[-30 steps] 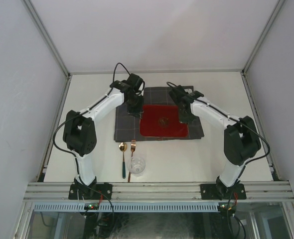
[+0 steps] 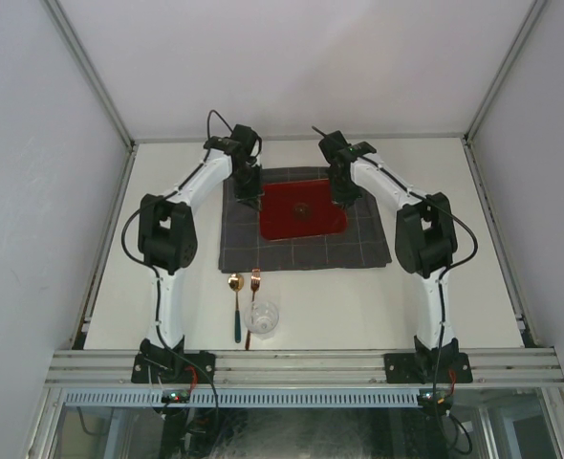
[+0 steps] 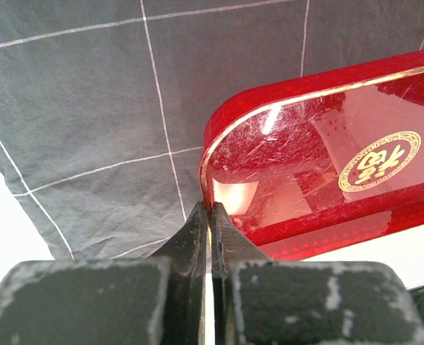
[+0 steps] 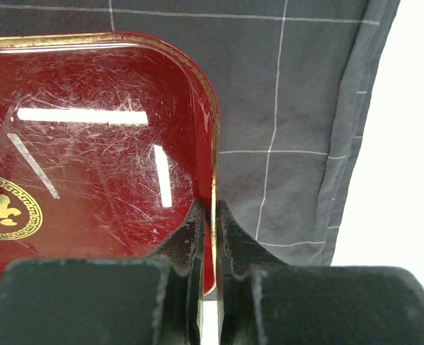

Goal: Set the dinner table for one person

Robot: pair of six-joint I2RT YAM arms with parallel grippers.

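A red rectangular plate [image 2: 303, 210] with a gold emblem is held up above the dark checked placemat [image 2: 301, 256]. My left gripper is shut on the plate's left rim, and my right gripper is shut on its right rim, at opposite sides. Below the placemat in the top view lie a gold spoon [image 2: 236, 283] with a dark handle and a copper fork [image 2: 255, 281], with a clear glass [image 2: 262, 316] over or beside the fork's handle.
The white table [image 2: 349, 306] is clear at the front right and along both outer sides. Walls and metal rails enclose it at the back and sides.
Both arms and the red plate have moved toward the back of the table and slightly left. The placemat, cutlery and glass have stayed put.
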